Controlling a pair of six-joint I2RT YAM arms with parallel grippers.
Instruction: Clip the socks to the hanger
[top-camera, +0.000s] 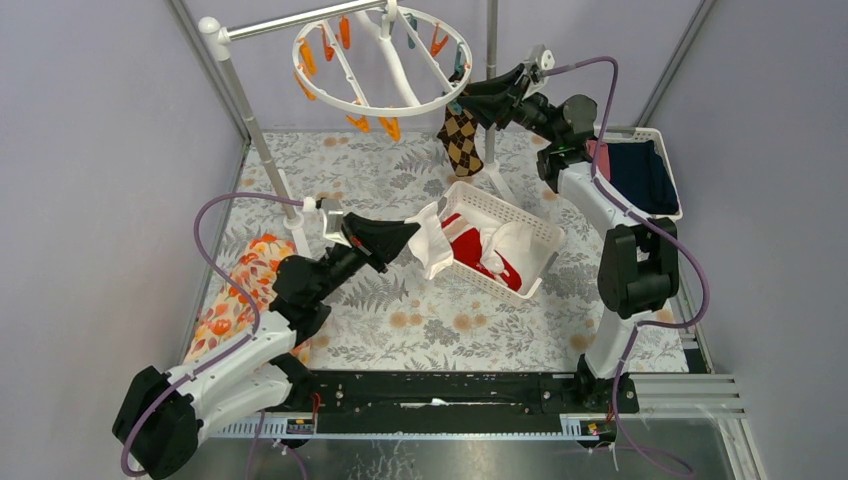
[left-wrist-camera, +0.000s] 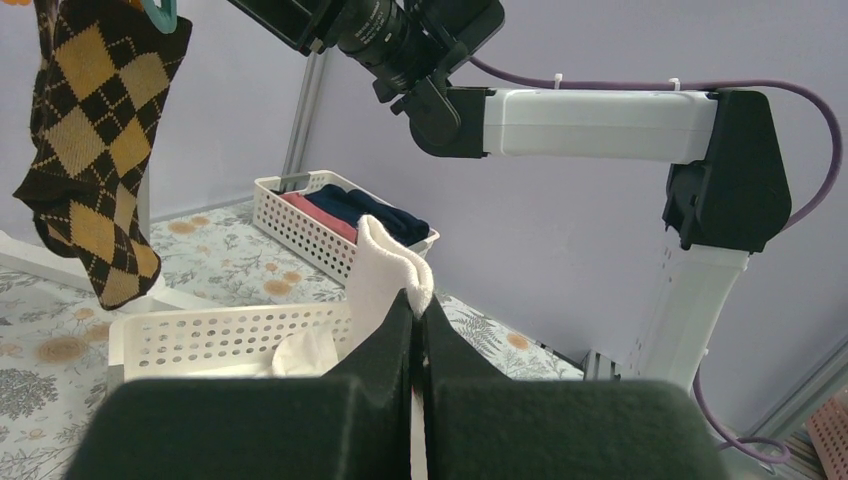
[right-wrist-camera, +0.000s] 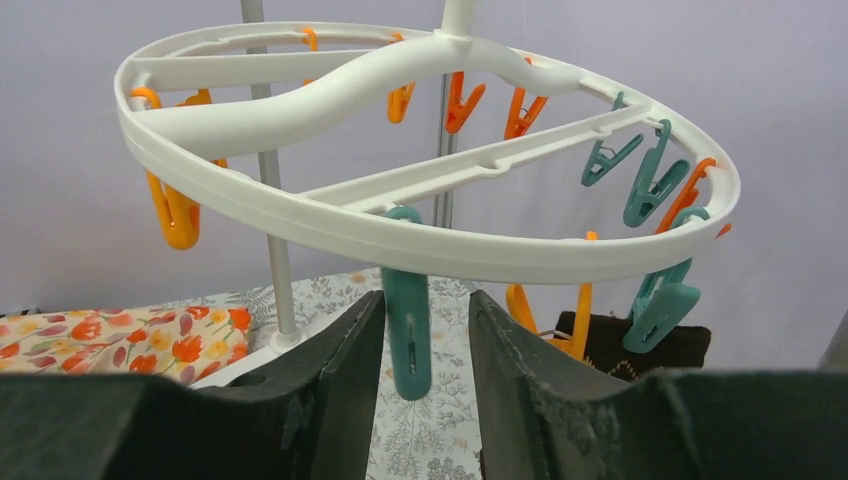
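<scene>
My left gripper (top-camera: 414, 230) is shut on a white sock (top-camera: 432, 243), which hangs down beside the basket; in the left wrist view the sock (left-wrist-camera: 385, 270) rises above the fingertips. At the right of the round white hanger (top-camera: 350, 103), my right gripper (top-camera: 464, 97) is part open. The right wrist view shows a teal clip (right-wrist-camera: 408, 330) between its fingers, closer to the left one, with a gap on the right. A brown-and-yellow argyle sock (top-camera: 460, 140) hangs from the hanger's right side; a teal clip (left-wrist-camera: 160, 12) shows at its top in the left wrist view.
Red and white socks lie in a white basket (top-camera: 545, 232) mid-table. Several orange clips (top-camera: 390, 127) hang round the ring. A second basket (top-camera: 672, 180) with dark cloth stands at the right, flowered fabric (top-camera: 250, 280) at the left. The table's front is clear.
</scene>
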